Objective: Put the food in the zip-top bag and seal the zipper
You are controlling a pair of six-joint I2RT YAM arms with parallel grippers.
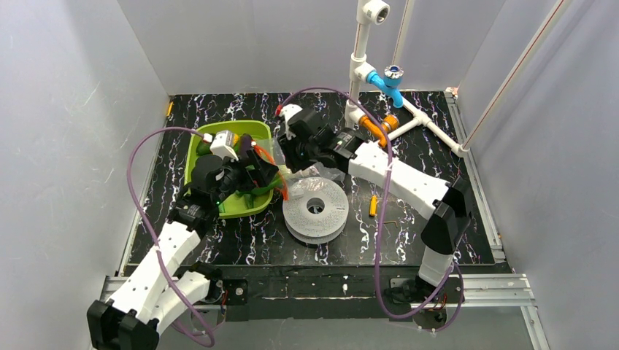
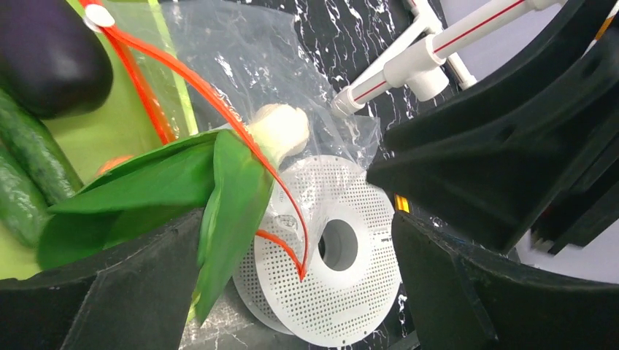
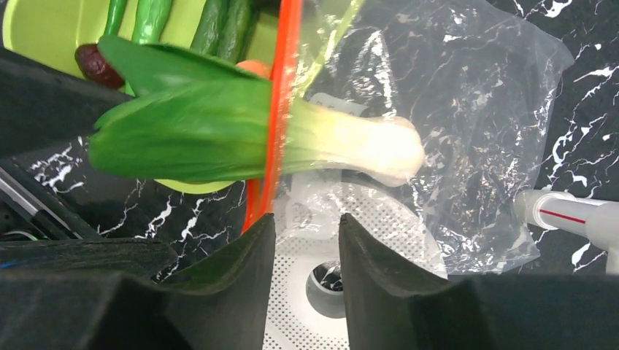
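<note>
The bok choy (image 3: 197, 131) lies with its pale base inside the clear zip top bag (image 3: 482, 109). Its green leaves stick out past the red zipper edge (image 3: 281, 109). A white slider (image 2: 100, 16) sits on that zipper in the left wrist view. My left gripper stands wide open by the leaves, its left finger (image 2: 124, 284) close to a leaf. My right gripper is over the bag's mouth side, its fingers apart with nothing visibly gripped between them. In the top view the two grippers are close together, hiding much of the bag.
A green basket (image 1: 257, 128) with an eggplant (image 2: 55, 55), cucumbers (image 2: 33, 160) and other food is left of the bag. Grey perforated spools (image 1: 332, 219) are stacked under its front part. White pipes (image 1: 438, 135) stand behind; a yellow tool (image 1: 373, 205) lies to the right.
</note>
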